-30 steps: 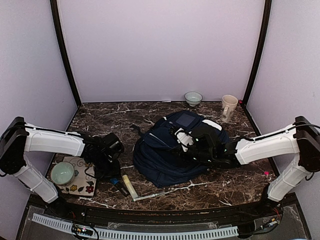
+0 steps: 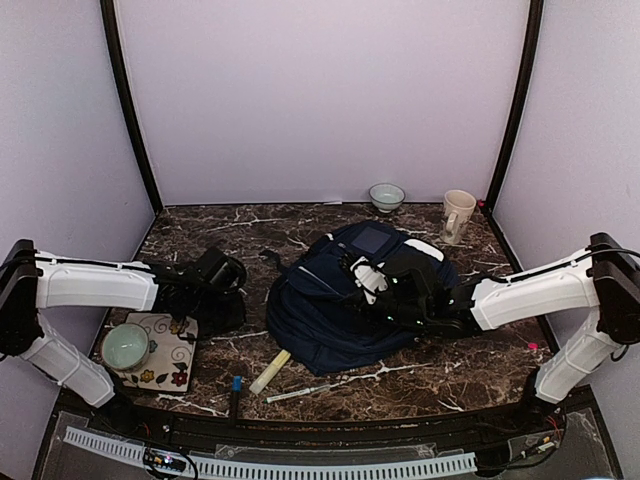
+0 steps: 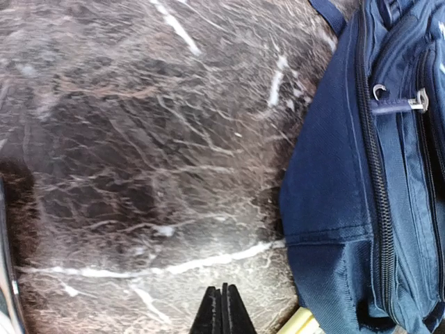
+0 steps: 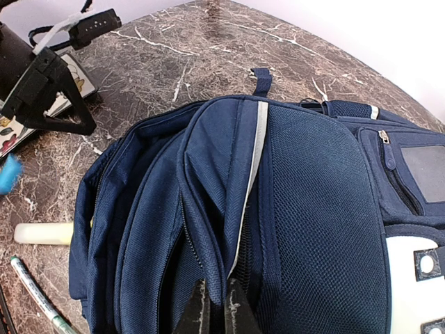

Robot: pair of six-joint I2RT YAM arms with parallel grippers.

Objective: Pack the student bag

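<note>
The dark marker with a blue cap (image 2: 236, 384) lies near the table's front edge, apart from my left gripper, which is shut with nothing between its fingers. That gripper is raised above bare table left of the navy bag (image 3: 334, 167). Just right of the marker, the pale yellow highlighter (image 2: 268, 372) has one end against the bag. A thin white-and-green pen (image 2: 300, 393) lies further right. My right gripper is shut on the edge of the bag's flap, holding the fabric up beside the opening. The bag's inside is mostly hidden.
At the left, a flowered board (image 2: 160, 376) carries a pale green bowl (image 2: 125, 347). Another bowl (image 2: 387, 196) and a white cup (image 2: 457, 217) stand behind the bag. Bare marble (image 2: 215, 222) stretches at the back left.
My left gripper has risen away from the table, and the blue cap is no longer between its fingers. Its fingers missed the dark marker and closed on nothing. The marker and highlighter have shifted and turned. The right gripper has stayed still.
</note>
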